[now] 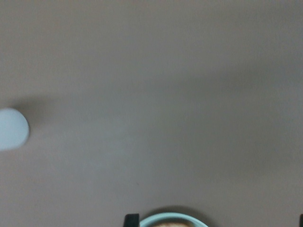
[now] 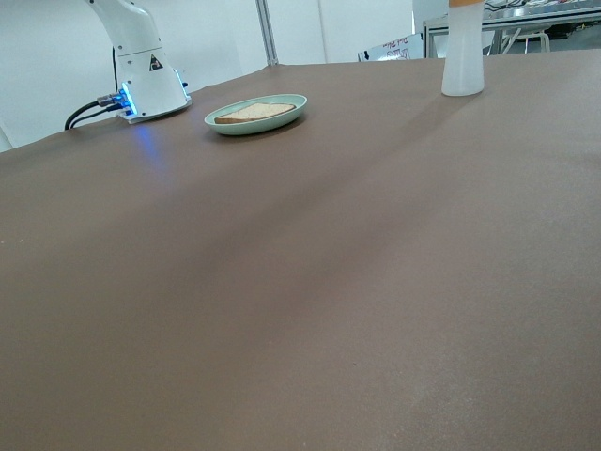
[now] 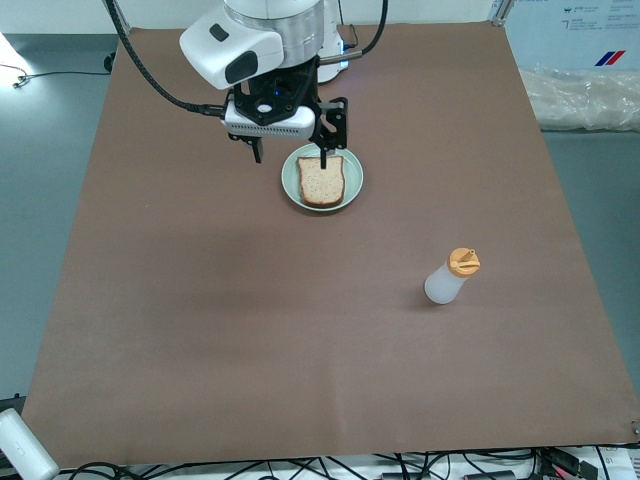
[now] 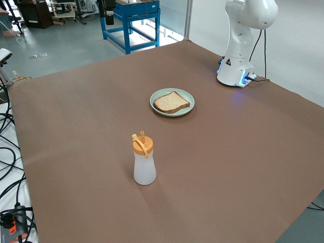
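Observation:
A slice of bread (image 3: 320, 182) lies on a pale green plate (image 4: 162, 92), seen in the left, top and right views. A translucent bottle with an orange lid (image 3: 446, 280) stands apart from it, nearer the front; its white body (image 1: 12, 128) shows at the left of the wrist view. My gripper (image 3: 290, 157) hangs above the table over the back edge of the plate, its two fingers apart with nothing seen between them. In the wrist view the plate's rim (image 1: 173, 215) peeks in at the bottom edge.
The brown table (image 3: 200, 300) is otherwise clear. The robot's white base (image 4: 235, 71) stands at the back. Cables run along one edge of the table, outside its top.

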